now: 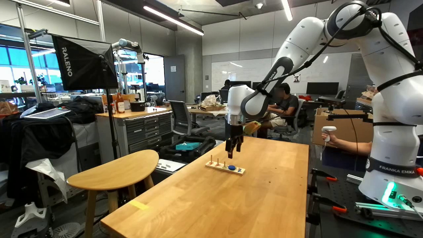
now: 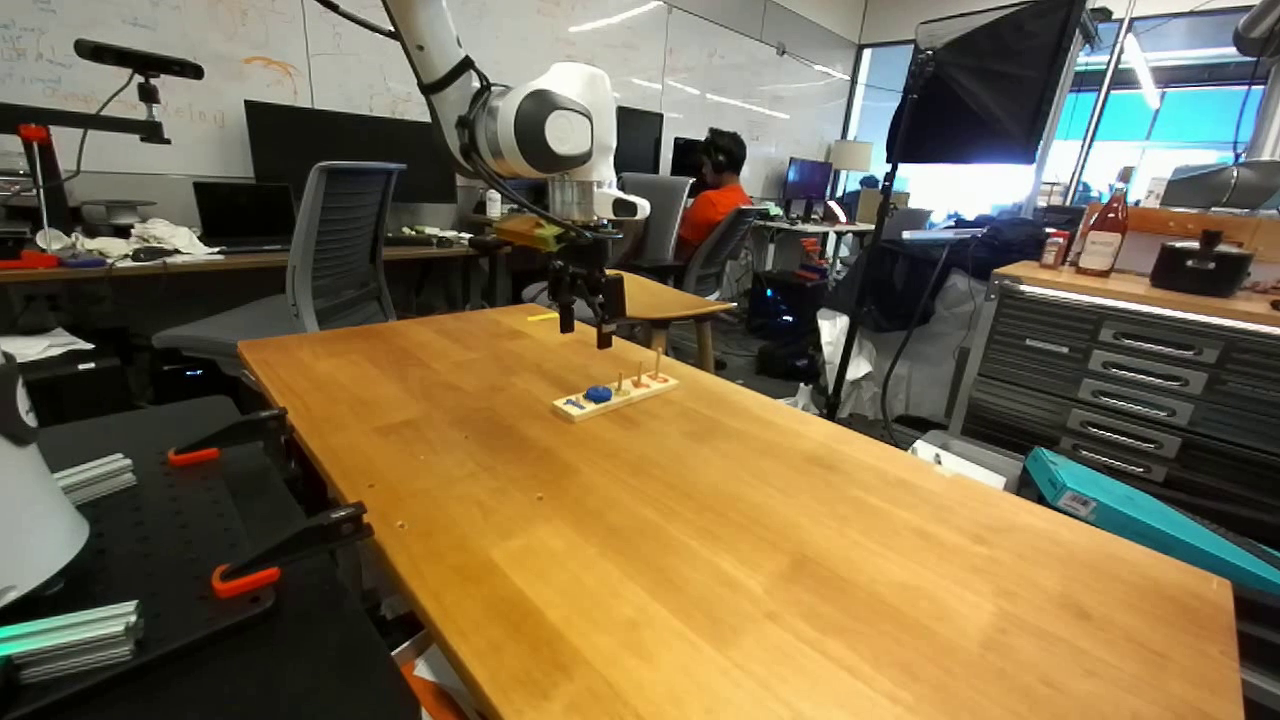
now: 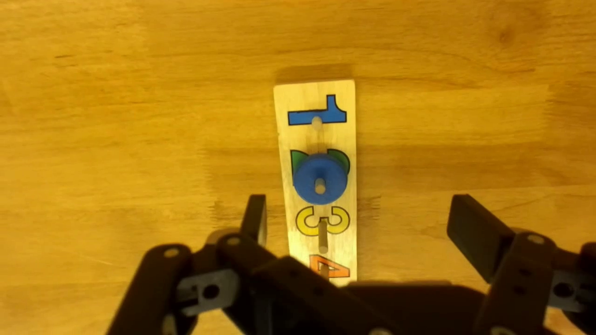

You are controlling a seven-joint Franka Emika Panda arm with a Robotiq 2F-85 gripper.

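Note:
A pale wooden peg board [image 3: 344, 240] with printed numbers lies on the table. In the wrist view a blue ring [image 3: 306, 177] sits around the peg at number 2, covering most of that number. Pegs at 1, 3 and 4 show no rings. My gripper [image 1: 234, 154] hangs above the board, clear of it. Its fingers [image 3: 255, 219] stand wide apart on either side of the board in the wrist view, nothing between them. From the other side, the gripper [image 2: 585, 338] is also seen raised over the board [image 2: 585, 409] and the blue ring [image 2: 597, 394].
The wooden table [image 1: 238, 206] is bare around the board. Clamps [image 2: 294, 542] grip the table edge on the robot's side. A half-round stool [image 1: 115, 168] stands beyond the far edge. A person's hand holds a white controller [image 1: 328, 129] at the right.

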